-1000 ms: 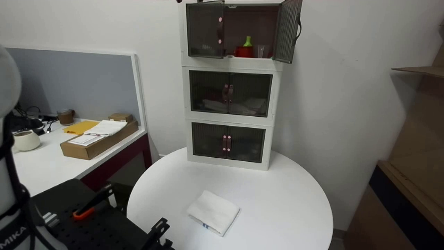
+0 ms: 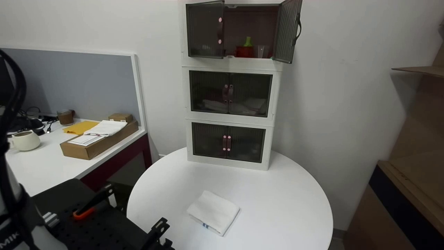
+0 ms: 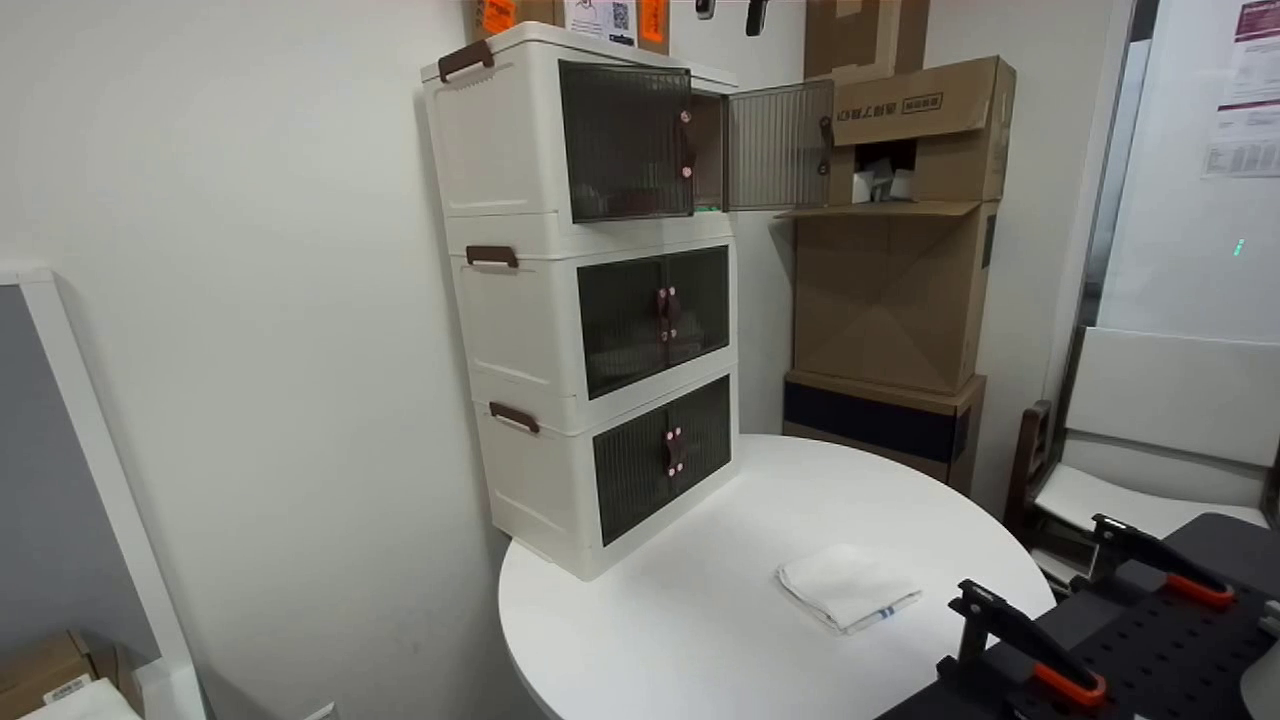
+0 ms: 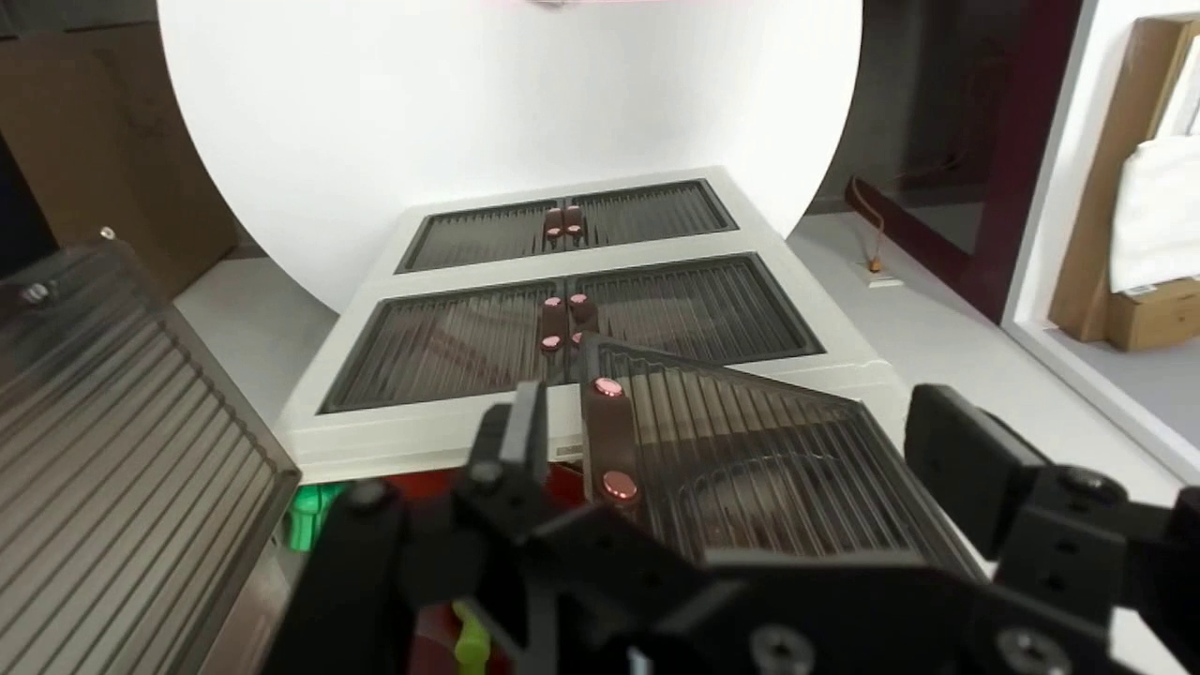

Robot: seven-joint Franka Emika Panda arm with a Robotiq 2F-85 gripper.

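Note:
The top cabinet [image 2: 231,62] has both of its dark ribbed doors ajar. The left door [image 2: 204,31] is partly open; the right door [image 2: 287,31] swings out wider. Inside stand a red container [image 2: 245,51], a green-topped item [image 2: 248,41] and a clear cup [image 2: 261,51]. My gripper is open in the wrist view. The handled door [image 4: 765,450] appears between its fingers, though I cannot tell how near it is. Exterior view 2 shows only dark tips of the gripper [image 3: 731,12] at the top edge, above the cabinets.
Below, the middle cabinet [image 2: 231,116] and bottom cabinet [image 2: 227,164] have shut doors. A folded white cloth [image 2: 214,212] lies on the round white table [image 2: 283,200], otherwise clear in front. Cardboard boxes [image 3: 888,288] stand to the right; a desk [image 2: 45,162] is at left.
The dark gripper tips at the top edge of exterior view 1 have gone out of sight. The arm at the left edge has shifted. Doors and cloth look unmoved.

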